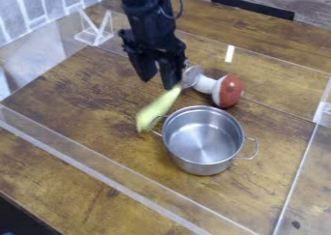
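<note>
The black gripper point(155, 70) reaches down from the top centre over the table, left of a red-and-white object. A pale yellow-green elongated object point(158, 109) lies or hangs just below it, beside the left handle of a steel pot point(202, 142). Whether the fingers hold that object is unclear. The red-and-white object point(226, 92), like a toy mushroom, lies on its side above the pot, with a small silvery item partly showing at its left.
The wooden table point(77, 132) is clear at the left and bottom. A clear plastic piece point(99, 28) stands at the back left. Clear edging runs along the left and right sides.
</note>
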